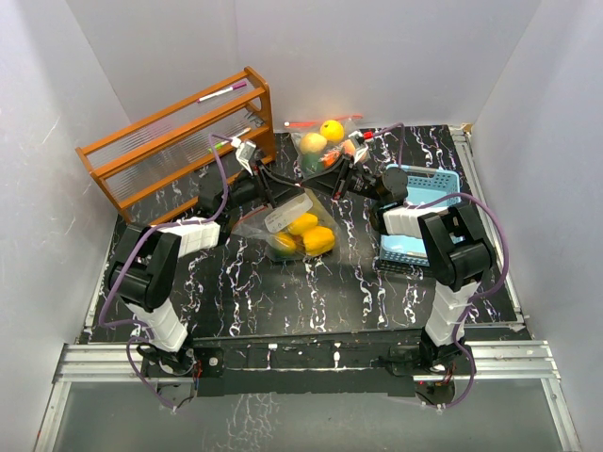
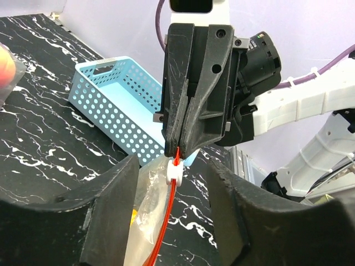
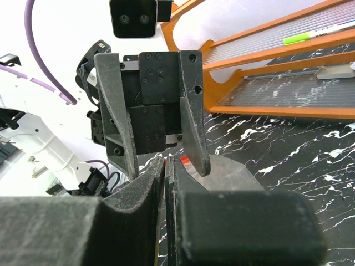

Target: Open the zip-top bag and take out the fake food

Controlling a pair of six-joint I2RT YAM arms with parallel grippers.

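Note:
A clear zip top bag (image 1: 283, 243) with yellow fake food (image 1: 317, 239) lies at the table's centre. In the left wrist view its red zip (image 2: 164, 224) rises with a white slider (image 2: 174, 172). My right gripper is shut on the zip's top just above the slider. My left gripper stands open around the slider and zip, its fingers apart on either side. In the right wrist view the right fingertips meet, and the left gripper is just beyond them.
A second bag of fake fruit (image 1: 325, 141) lies at the back. A blue basket (image 1: 405, 250) sits on the right, a wooden rack (image 1: 160, 132) at the back left. The front of the table is clear.

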